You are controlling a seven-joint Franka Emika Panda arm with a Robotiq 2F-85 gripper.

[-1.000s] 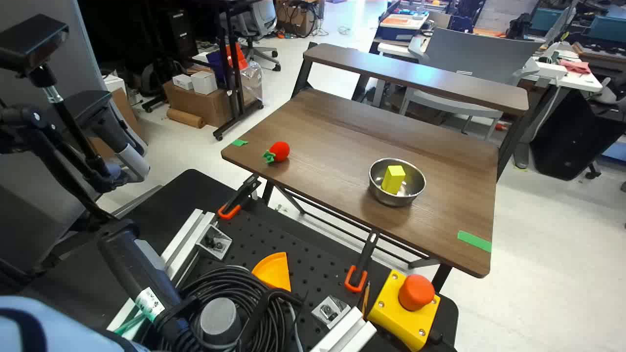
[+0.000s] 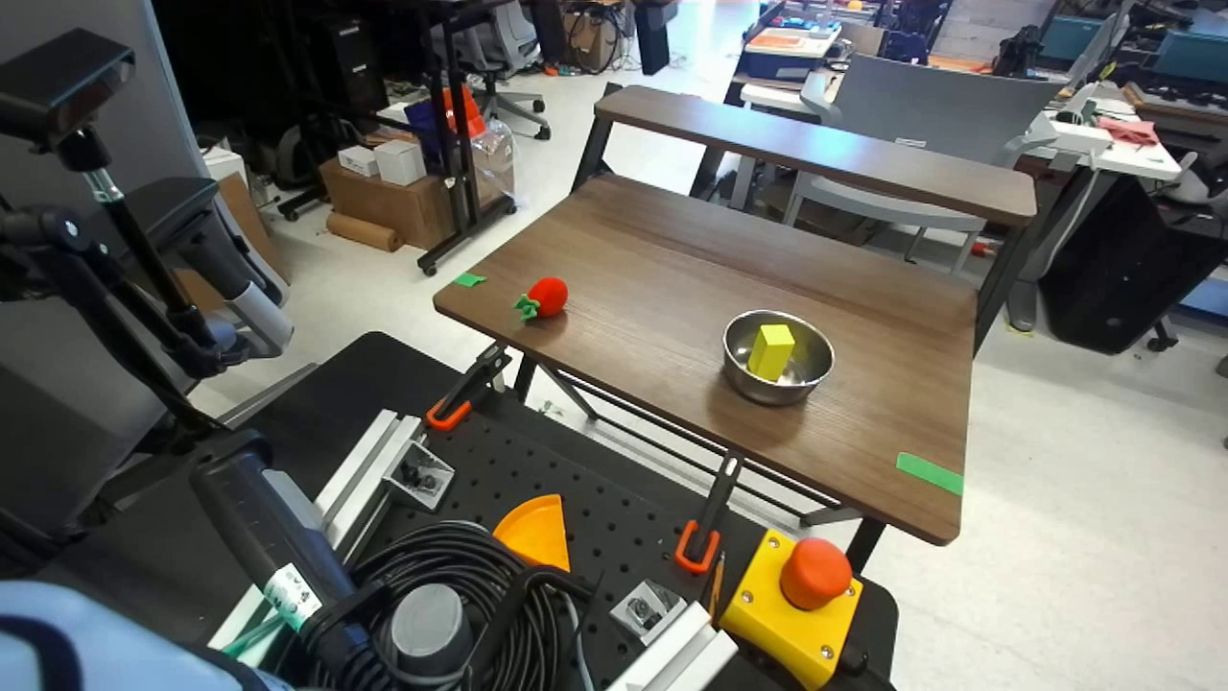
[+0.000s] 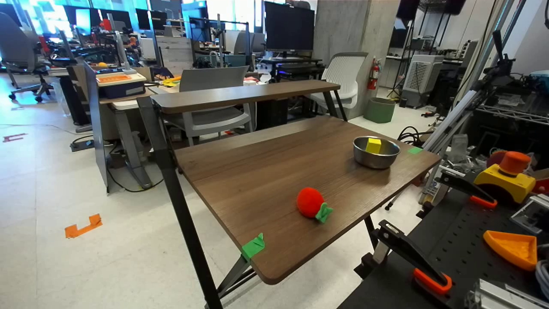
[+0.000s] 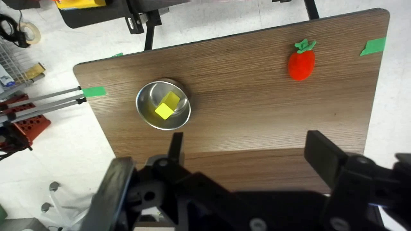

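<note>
In the wrist view my gripper is open, its two black fingers wide apart, with only bare table seen between them. A yellow block (image 4: 168, 104) rests tilted inside a round metal bowl (image 4: 143, 115), to the left of the gap between the fingers. Far from the bowl, near the opposite end of the table, lies a red plush with green leaves (image 4: 301, 65). Exterior view 1 shows the same red plush (image 2: 550, 296), the bowl (image 2: 814, 386) and the yellow block (image 2: 770, 351). Exterior view 1 has part of the gripper in it, at the top edge.
The brown wooden table (image 2: 645, 276) is clear between bowl and plush. A raised shelf (image 2: 806, 148) runs along its far side. Green tape (image 3: 253, 247) marks table corners. Beside the table, a black pegboard bench (image 2: 599, 461) carries clamps and a yellow box with a red button (image 2: 794, 599).
</note>
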